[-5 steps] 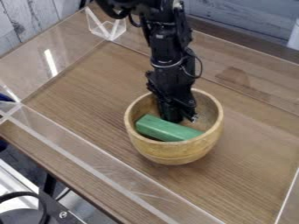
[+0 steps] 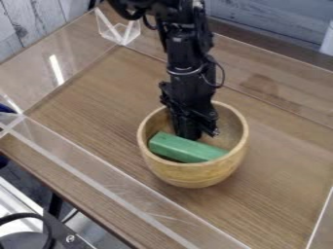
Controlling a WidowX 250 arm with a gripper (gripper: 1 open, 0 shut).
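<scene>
A wooden bowl [image 2: 192,171] stands on the wooden table, right of centre in the camera view, with a green block [image 2: 182,147] lying inside it. My black gripper [image 2: 196,129] reaches down from the top into the back of the bowl, just behind the block. Its fingertips are dark and partly hidden, so I cannot see whether anything is between them.
A clear plastic container [image 2: 117,28] stands at the back left. Black cables [image 2: 29,219] lie at the lower left edge. The table left and right of the bowl is clear.
The gripper has stayed within the bowl, which has shifted slightly toward the front. The green block sits slightly lower in the picture than a second ago.
</scene>
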